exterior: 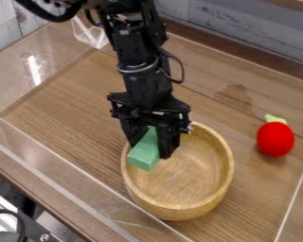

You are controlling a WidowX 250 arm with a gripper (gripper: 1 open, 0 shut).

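A black robot arm reaches down from the top of the camera view, its gripper [151, 134] shut on a green block [143, 154] over the left side of a round tan bowl [210, 185]. The block hangs tilted, its lower end inside the rim. Whether it touches the bowl's floor I cannot tell.
A red tomato-like object [276, 140] with a pale green piece beside it lies on the wooden table [65, 104] at the right. The table left of the arm is clear. Pale walls and edges bound it.
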